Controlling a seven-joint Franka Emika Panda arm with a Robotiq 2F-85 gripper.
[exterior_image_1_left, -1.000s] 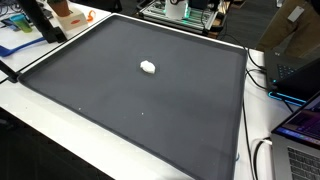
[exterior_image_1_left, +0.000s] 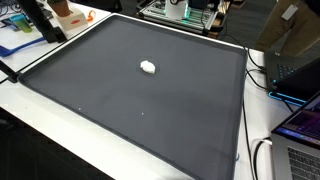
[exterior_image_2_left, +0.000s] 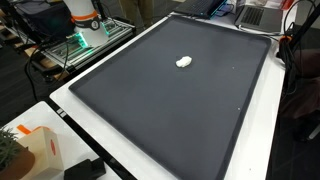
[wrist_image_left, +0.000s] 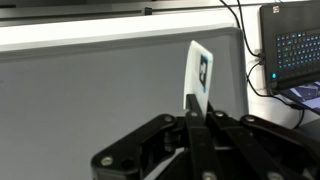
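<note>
A slim white object with a small dark mark (wrist_image_left: 199, 72) stands out from between the fingers of my gripper in the wrist view, and the fingers are shut on it. What exactly it is, I cannot tell. On the dark grey mat lies a small crumpled white piece, seen in both exterior views (exterior_image_1_left: 148, 67) (exterior_image_2_left: 183, 61). It does not show in the wrist view. Neither exterior view has the gripper in it; only the white arm base (exterior_image_2_left: 88, 22) shows.
The grey mat (exterior_image_1_left: 160, 115) is otherwise bare, with a raised rim and white table around it. A laptop (wrist_image_left: 292, 50) with cables sits beyond one edge. A potted plant (exterior_image_2_left: 14, 155) and an orange-and-white item (exterior_image_2_left: 42, 143) stand by a near corner.
</note>
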